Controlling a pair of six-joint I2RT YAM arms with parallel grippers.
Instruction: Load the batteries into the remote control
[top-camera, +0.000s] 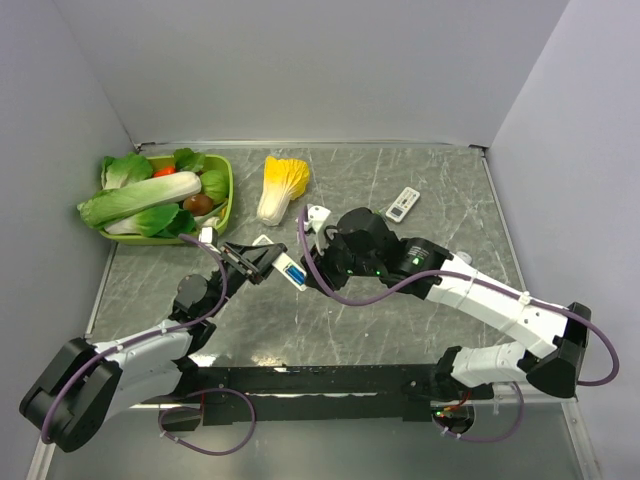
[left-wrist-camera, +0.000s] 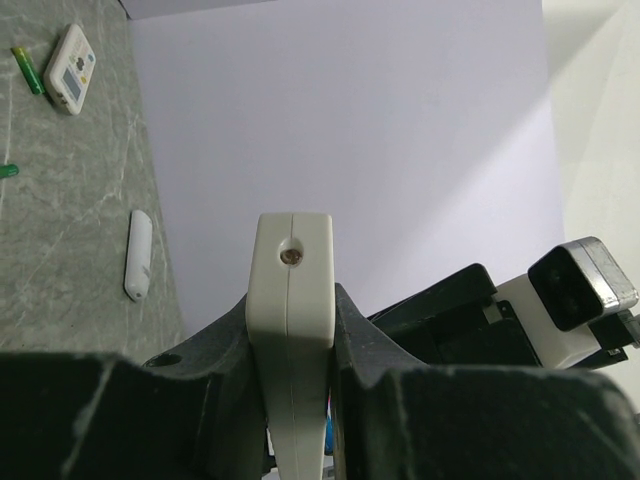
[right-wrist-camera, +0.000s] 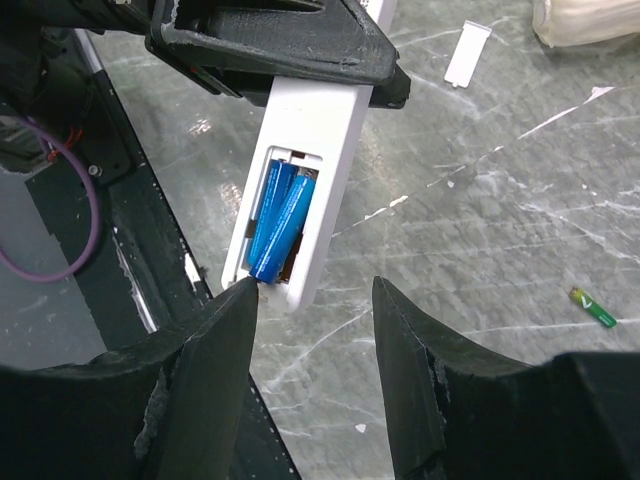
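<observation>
My left gripper (top-camera: 262, 258) is shut on the white remote (right-wrist-camera: 319, 122), which it holds tilted in the air with the battery compartment facing my right gripper. Two blue batteries (right-wrist-camera: 290, 220) lie in that compartment, the right one looking slightly raised and askew. My right gripper is part open at the compartment's lower end, one fingertip close to the battery ends, with no battery between its fingers. In the left wrist view the remote's end (left-wrist-camera: 290, 250) stands between the left fingers. A small white cover (right-wrist-camera: 466, 55) lies on the table.
Green batteries (right-wrist-camera: 592, 307) lie on the table, near a second remote (top-camera: 403, 204) and a white oblong object (left-wrist-camera: 139, 254). A vegetable basket (top-camera: 228, 180) stands back left, with a napa cabbage (top-camera: 280, 188) beside it. The front middle of the table is clear.
</observation>
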